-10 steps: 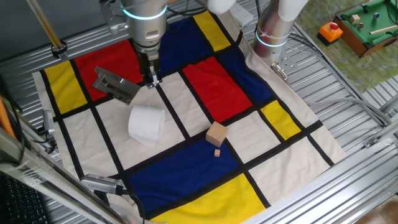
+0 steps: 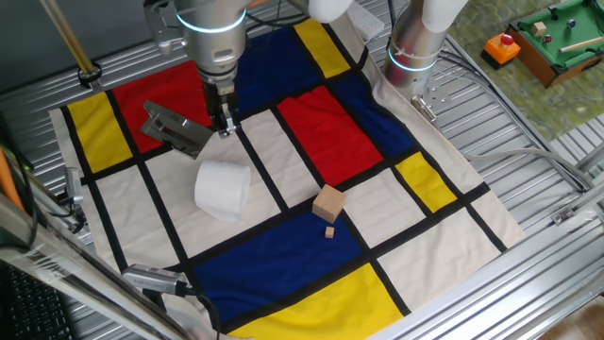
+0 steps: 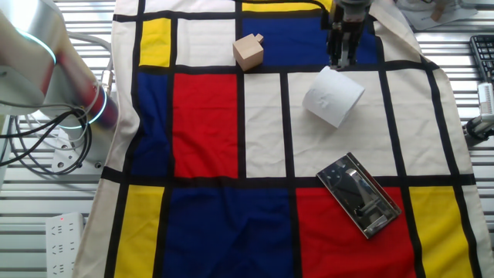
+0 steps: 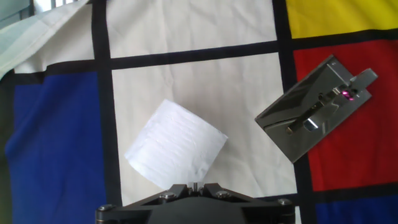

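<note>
A white paper roll (image 2: 223, 190) lies on its side on a pale panel of the patterned cloth. My gripper (image 2: 227, 129) hangs above the cloth, apart from the roll, behind it in exterior view 1. In the wrist view the gripper has its fingertips together, with nothing seen between them; the paper roll (image 4: 176, 144) lies just beyond them, a little left. A shiny metal holder (image 4: 316, 111) with an upright arm rests to the right, across pale and red panels. Exterior view 2 shows the metal holder (image 3: 359, 194) apart from the roll.
A wooden cube (image 2: 328, 203) and a tiny wooden cube (image 2: 329, 231) sit close together near the blue panel. My own arm's base (image 2: 415, 71) stands at the cloth's far edge. One of the cloth's two red panels (image 3: 204, 123) is clear.
My gripper has shifted slightly left and toward the viewer in exterior view 1. The roll, holder and cubes have stayed put.
</note>
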